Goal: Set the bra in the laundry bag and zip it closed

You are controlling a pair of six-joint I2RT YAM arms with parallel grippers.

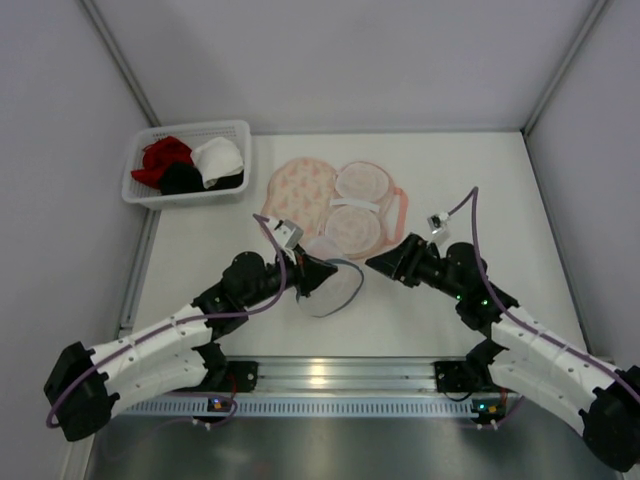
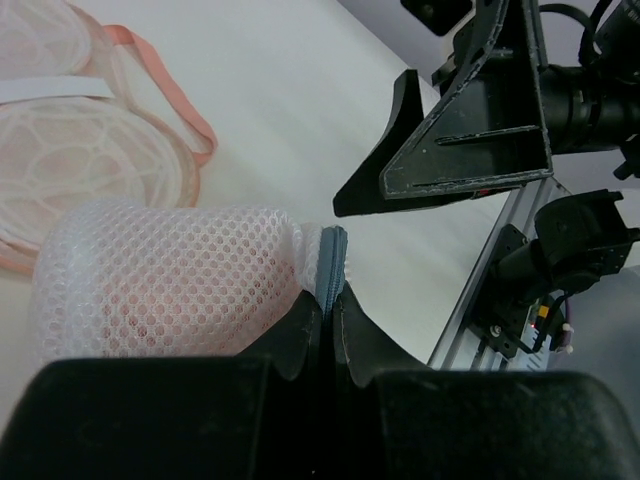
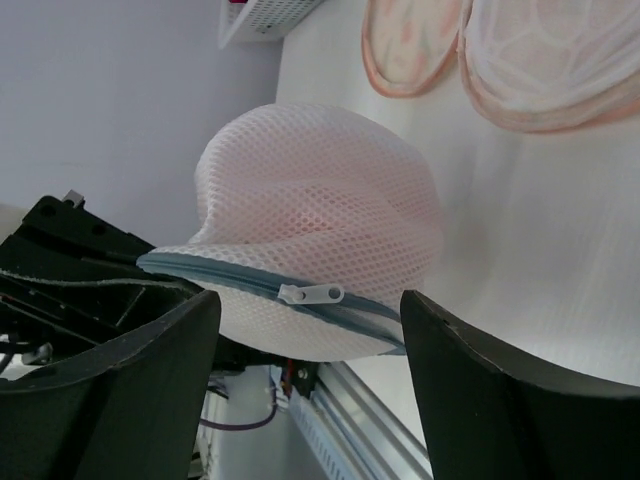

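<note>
My left gripper is shut on the blue zip edge of the white mesh laundry bag (image 2: 160,280), holding it above the table. In the right wrist view the zip band (image 3: 230,275) runs sideways with a white pull tab (image 3: 310,294). My right gripper (image 1: 385,262) stands open just right of the bag, its fingers just short of the band’s free stretch. The pink bra (image 1: 355,225), with two round cups and a strap, lies flat behind the bag.
A white basket (image 1: 150,196) with red, black and white cloth stands at back left. The table (image 1: 480,180) is clear at the right. Its metal front rail (image 1: 340,368) runs below both arms.
</note>
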